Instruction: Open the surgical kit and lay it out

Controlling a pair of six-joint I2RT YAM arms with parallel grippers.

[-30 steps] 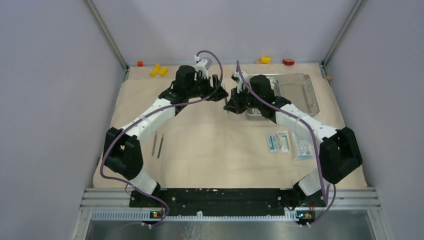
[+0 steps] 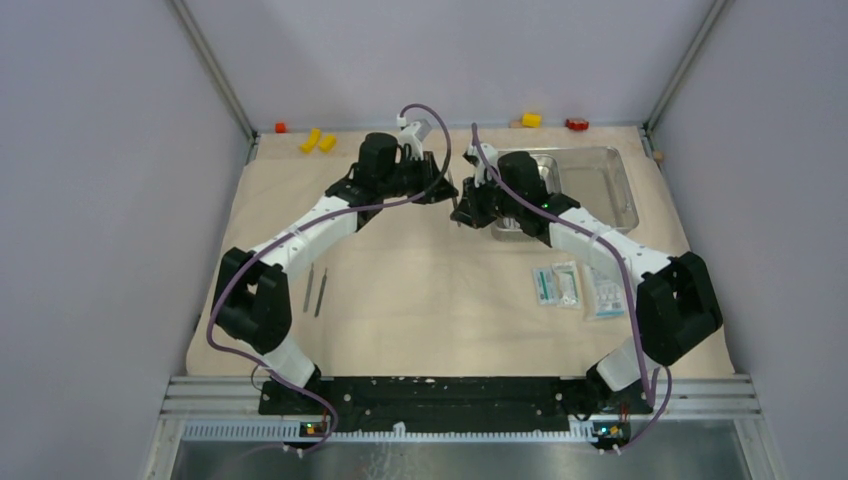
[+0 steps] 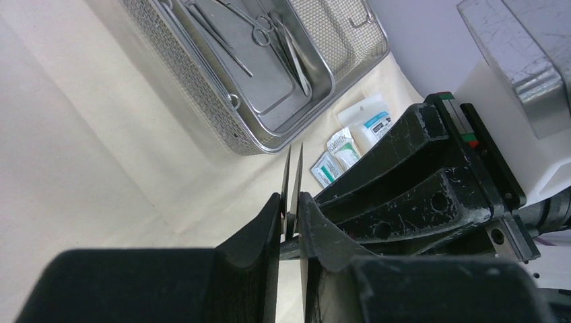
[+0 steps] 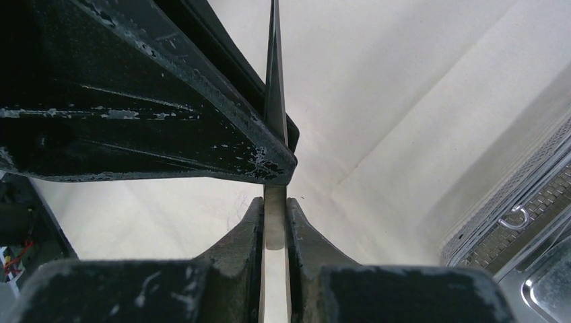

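Observation:
Metal tweezers [image 3: 297,176] hang above the cloth, held by both grippers at once. In the left wrist view my left gripper is shut on them, their two prongs rising past its fingertips. My right gripper is shut on the same tweezers [image 4: 275,74], with their flat end between its fingers. The two grippers meet close together near the mesh tray [image 3: 229,128], which holds an inner metal tray [image 3: 266,101] with scissors [image 3: 261,32] and other instruments. One slim instrument [image 2: 308,290] and a second slim instrument [image 2: 321,293] lie parallel on the left cloth.
Packaged supplies, including a small packet [image 2: 545,286] and a larger bag [image 2: 606,292], lie right of centre. Yellow pieces [image 2: 312,140] and a red item [image 2: 577,124] sit along the back edge. The middle and front of the cloth [image 2: 420,310] are clear.
My left gripper has moved slightly right and closed onto the tweezers held by the right gripper. The right arm has barely moved.

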